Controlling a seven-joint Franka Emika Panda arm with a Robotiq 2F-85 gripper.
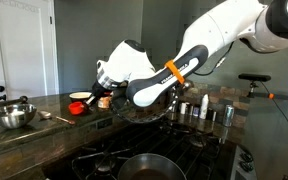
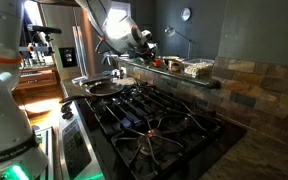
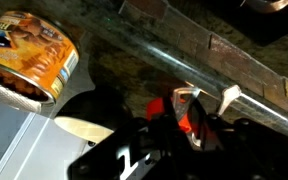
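Observation:
A red object (image 3: 181, 108), perhaps a bowl or cup, shows at my gripper in the wrist view, and the fingers appear shut on it. The fingers cover much of it, so its exact shape and the grip point are hard to read. From the side, the gripper (image 1: 92, 95) reaches down to the dark counter, right by the red object (image 1: 79, 96). An orange-labelled food can (image 3: 32, 52) stands apart from the fingers, at the left in the wrist view.
A metal bowl (image 1: 12, 116) and a spoon (image 1: 54, 118) lie on the counter to the left. A black pan (image 1: 151, 168) sits on the stove (image 2: 154, 125). Beside the gripper, a dark round item with a cream face (image 3: 84, 130) shows. Bottles (image 1: 204, 107) stand at the back.

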